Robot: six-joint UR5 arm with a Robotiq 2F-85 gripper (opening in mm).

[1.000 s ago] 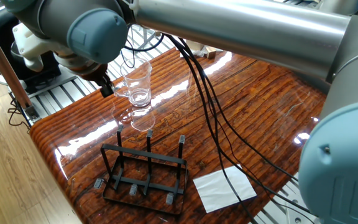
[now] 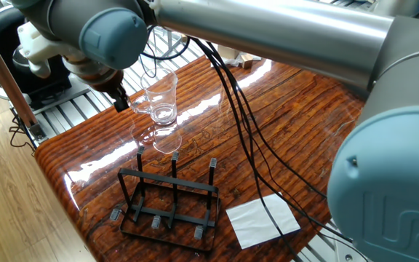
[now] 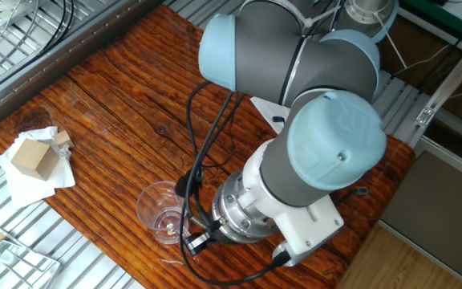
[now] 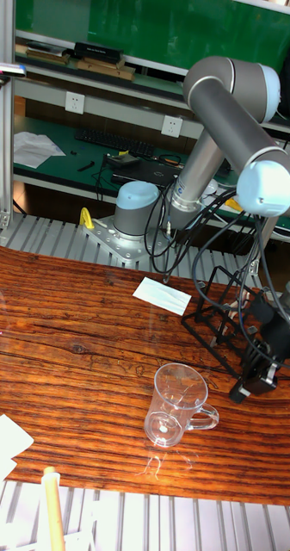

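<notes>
A clear cup with a handle (image 4: 177, 397) stands upright on the glossy wooden table (image 4: 72, 404). Its handle points toward my gripper (image 4: 245, 390), whose dark fingertips are beside the cup and apart from it in exterior view 3. Exterior view 1 has the gripper (image 2: 121, 104) just left of the transparent cup (image 2: 163, 109), on the handle side. From above, the cup (image 3: 160, 213) appears close to the gripper (image 3: 198, 242), part of its rim side near a cable. Nothing visible hangs from the fingers; their spacing is too small and dark to make out.
A black wire rack with upright prongs (image 2: 172, 217) stands near the table's front edge. White paper (image 2: 262, 220) lies to its right. Wooden blocks (image 3: 36, 159) sit on a white sheet at another edge. Loose cables (image 2: 247, 145) hang from the arm. Mid-table is largely clear.
The arm's large joint at the right has swung left in exterior view 1. My gripper has shifted slightly, ending a little farther left. Cup, rack and paper are unmoved.
</notes>
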